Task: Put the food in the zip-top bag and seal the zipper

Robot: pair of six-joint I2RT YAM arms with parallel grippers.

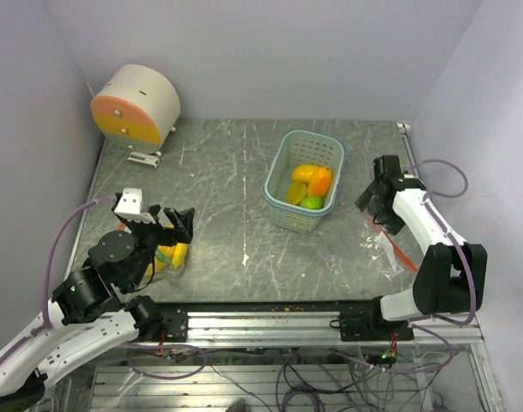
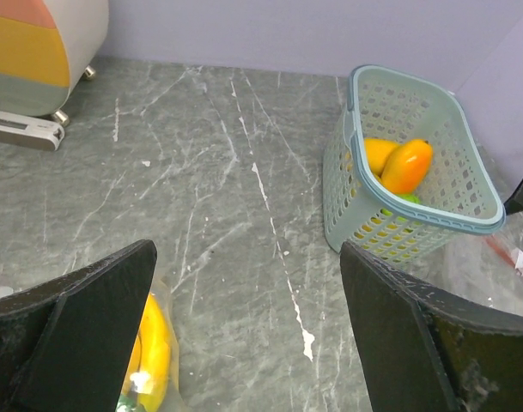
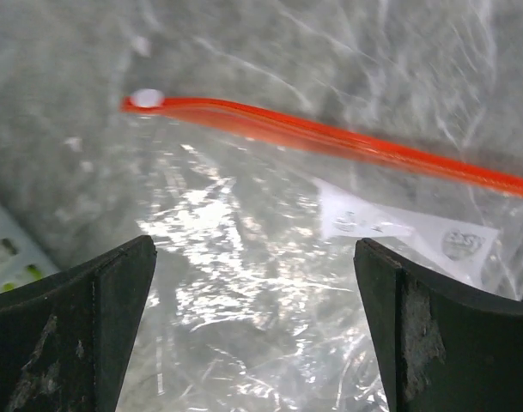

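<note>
A pale plastic basket [image 1: 282, 215] holds yellow, orange and green toy food, including an orange piece [image 2: 408, 165]. A clear bag with a red zipper [image 3: 330, 138] lies flat right of the basket; my right gripper [image 1: 370, 206] is open above it, nothing between its fingers. At the left, a clear bag holding yellow food [image 2: 155, 356] lies partly under my left gripper [image 1: 177, 221], which is open and empty above it.
A white, orange and yellow rounded box [image 1: 135, 103] stands at the back left. The middle of the grey table [image 1: 227, 189] is clear. Walls bound the sides and back.
</note>
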